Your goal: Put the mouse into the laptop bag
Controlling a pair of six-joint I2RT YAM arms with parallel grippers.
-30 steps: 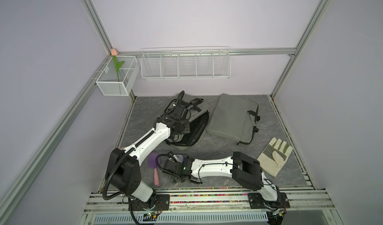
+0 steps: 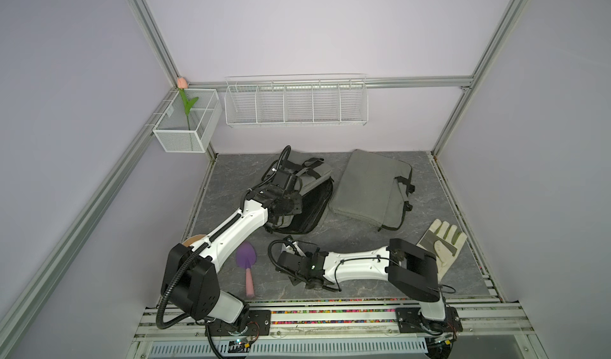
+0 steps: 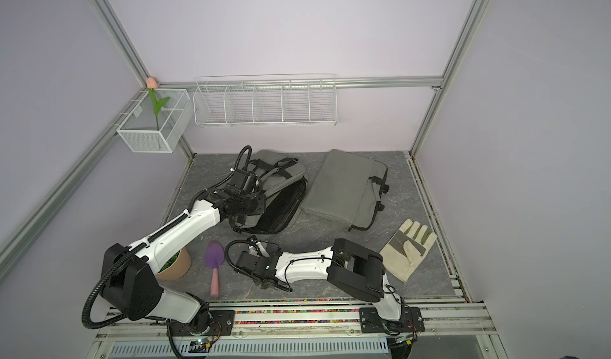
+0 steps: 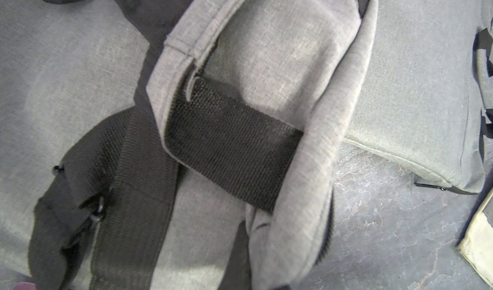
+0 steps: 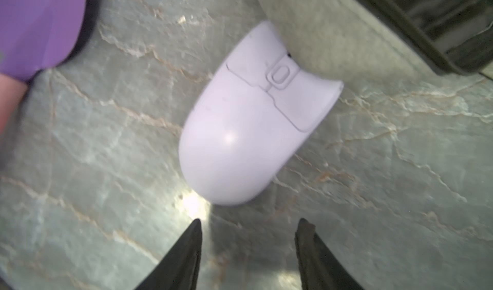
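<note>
In the right wrist view, a pale lilac mouse (image 5: 236, 130) lies on the grey table with its button end close to the laptop bag (image 5: 328, 28). Just short of the mouse's rounded end, my right gripper is open with nothing between its fingers. The laptop bag (image 2: 316, 207) lies with its dark opening facing the front right, its flap propped up. Over the bag's left side is my left gripper (image 2: 292, 203); its fingertips are hidden, so whether it is open or shut cannot be judged. Grey cloth and black webbing (image 4: 236, 141) fill much of the left wrist view.
A second grey bag (image 2: 369, 190) lies closed to the right. A purple trowel (image 2: 246, 257) is at the front left, beside a plant pot (image 3: 175, 266). A work glove (image 2: 442, 247) lies at the far right. White baskets (image 2: 296, 103) hang behind.
My right arm has shifted to the right at the front of the table. The left arm has moved slightly left, while the bag has stayed nearly the same.
</note>
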